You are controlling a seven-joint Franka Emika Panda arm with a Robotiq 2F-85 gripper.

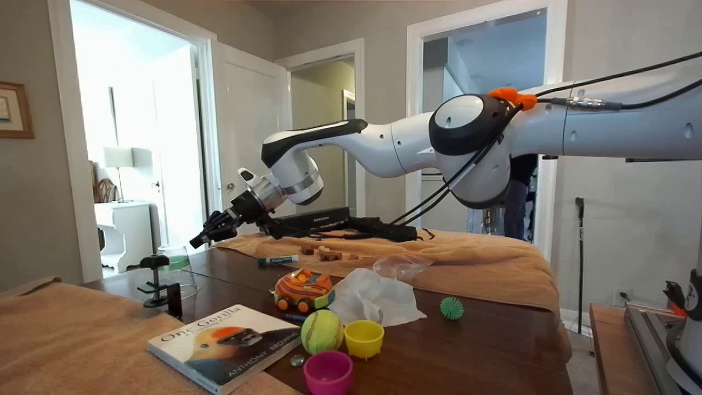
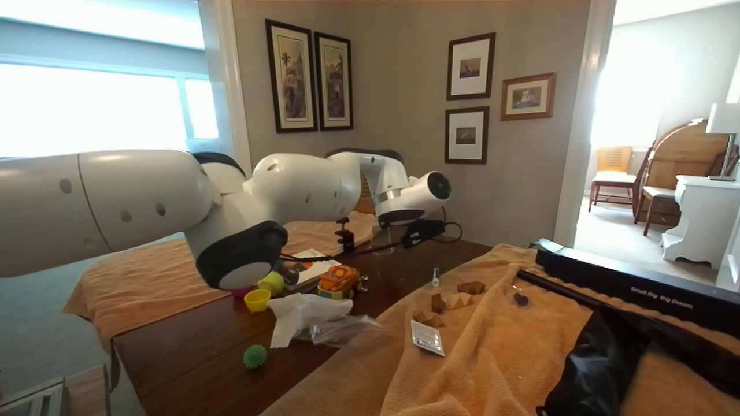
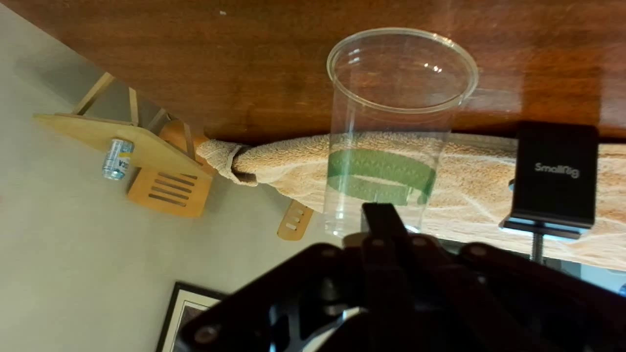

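A clear plastic cup (image 3: 378,167) with a green band stands upside down, its wide rim on the table. In exterior view 1 the cup (image 1: 176,263) is at the far left end of the table, behind the black clamp. My gripper is shut, with nothing between its fingers. In the wrist view the fingertips overlap the cup's narrow end; whether they touch it I cannot tell. Exterior view 1 has the gripper (image 1: 196,242) just above the cup, angled down and left. The arm mostly hides the gripper in exterior view 2.
The black SmallRig clamp (image 3: 554,176) stands close beside the cup. A book (image 1: 227,345), an orange toy car (image 1: 303,289), a tennis ball (image 1: 322,331), a yellow cup (image 1: 363,339) and a pink cup (image 1: 328,373) lie nearer the front. Bare table surrounds the green spiky ball (image 1: 451,308).
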